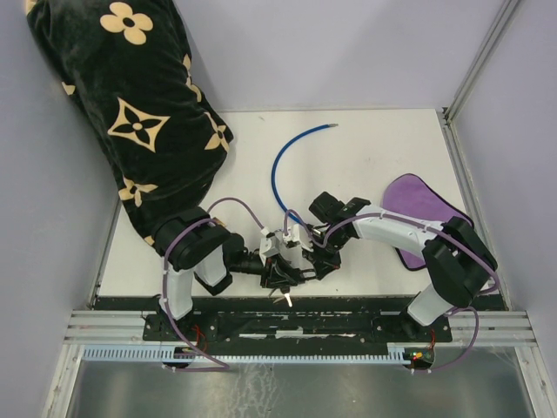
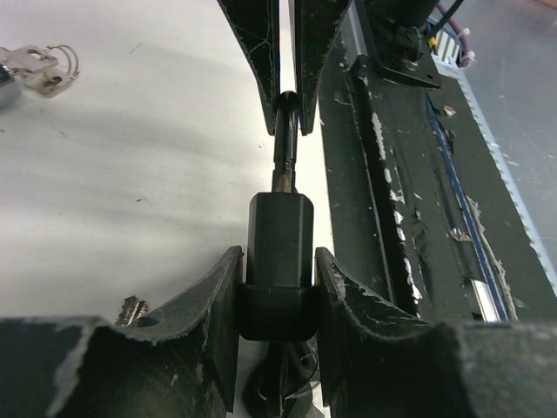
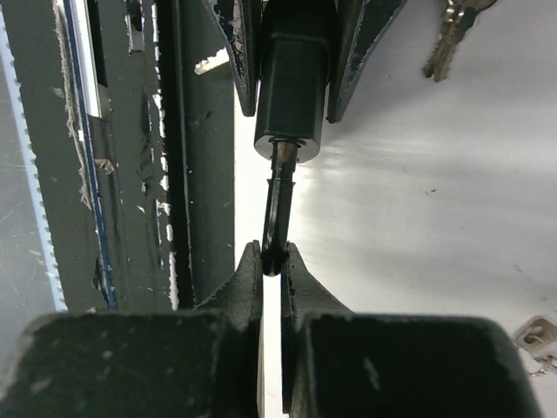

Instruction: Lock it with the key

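Observation:
A black lock body (image 2: pixel 276 252) with a thin dark shaft is clamped in my left gripper, just behind the table's near edge. My right gripper is shut on the tip of that shaft (image 3: pixel 278 200), in line with the body. The two grippers face each other low in the top view, left (image 1: pixel 280 272) and right (image 1: pixel 315 270). A key (image 3: pixel 451 30) lies on the white table in the right wrist view, and a small metal piece with a ring (image 2: pixel 39 70) shows in the left wrist view.
A blue hose (image 1: pixel 287 148) curves across the back of the table. A patterned dark cushion (image 1: pixel 130 96) fills the back left, and a purple mat (image 1: pixel 409 196) lies at the right. The back middle is mostly clear.

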